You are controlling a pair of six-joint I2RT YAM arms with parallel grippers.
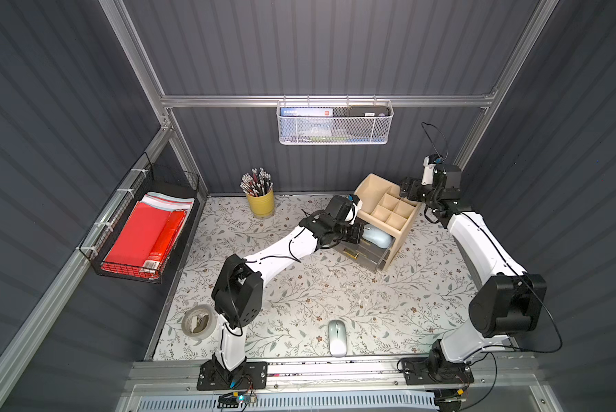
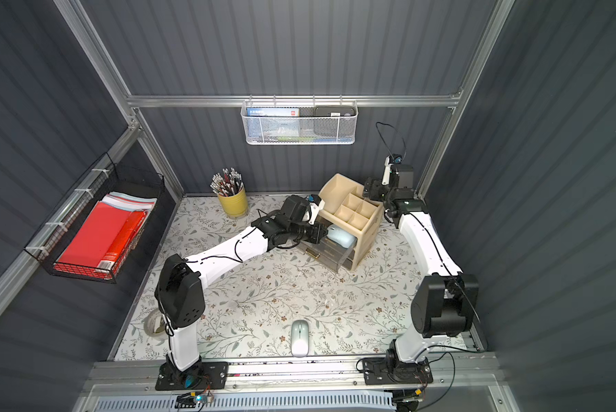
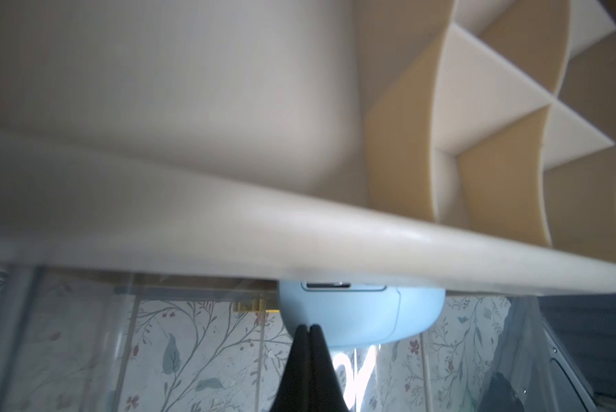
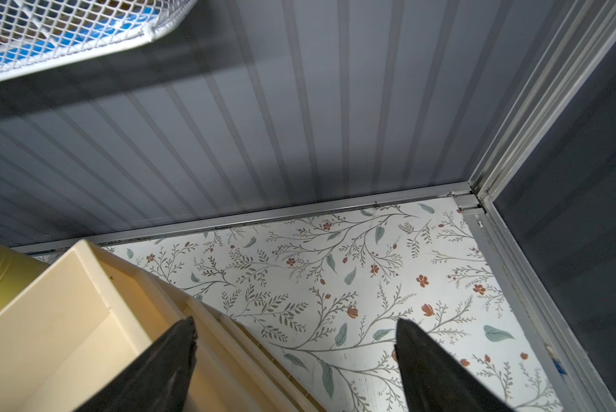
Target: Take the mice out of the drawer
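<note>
A pale blue mouse point(image 1: 377, 236) sits in the pulled-out clear drawer point(image 1: 367, 255) of the beige organizer point(image 2: 368, 237). My left gripper is shut at the drawer, its dark tips in front of the mouse point(image 3: 359, 312) in the left wrist view, with nothing seen between them. Whether those tips touch the mouse I cannot tell. On the table near the front edge lies a grey-white mouse point(image 1: 337, 338). Beside the organizer's upper right side, my right gripper has its fingers part open and nothing held between them.
At the back left stands a yellow pot point(image 1: 260, 204) of pencils. A white mesh basket point(image 1: 335, 129) hangs on the back wall. A roll of tape point(image 1: 198, 322) lies at the front left. The table's front middle is mostly clear.
</note>
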